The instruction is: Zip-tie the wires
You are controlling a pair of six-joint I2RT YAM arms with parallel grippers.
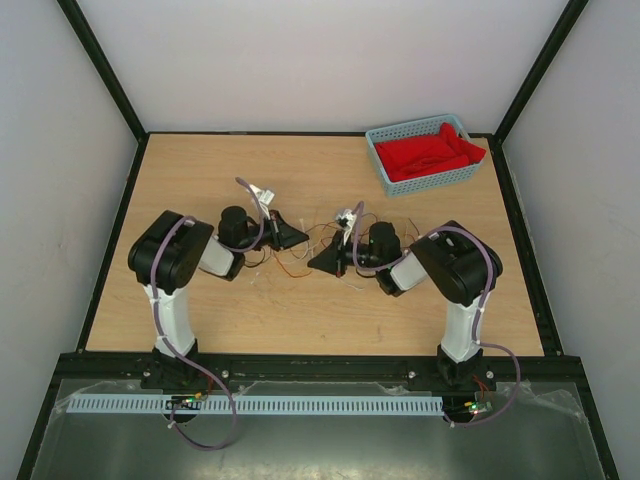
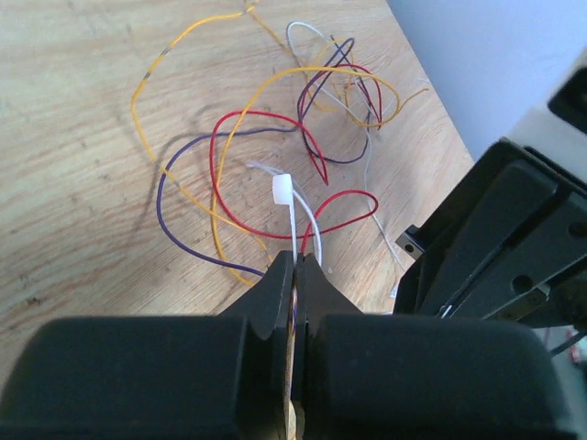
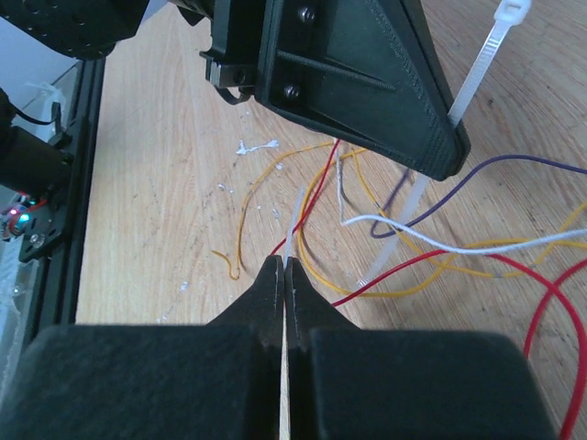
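Loose red, yellow, blue and white wires [image 2: 217, 164] lie tangled on the wooden table between my grippers. My left gripper is shut on a thin white zip tie [image 2: 282, 191], its square head standing up above the fingertips. In the right wrist view this tie [image 3: 486, 50] slants down behind the left gripper's black body, over the wires. My right gripper is shut just in front of the wires; a thin pale strip [image 3: 295, 218] rises behind its tips, and I cannot tell whether it is held.
A blue basket [image 1: 380, 160] with red cloth [image 1: 420, 153] stands at the back right. The table [image 1: 230, 320] is clear along its front and left side. White scraps [image 3: 257, 146] lie near the wires.
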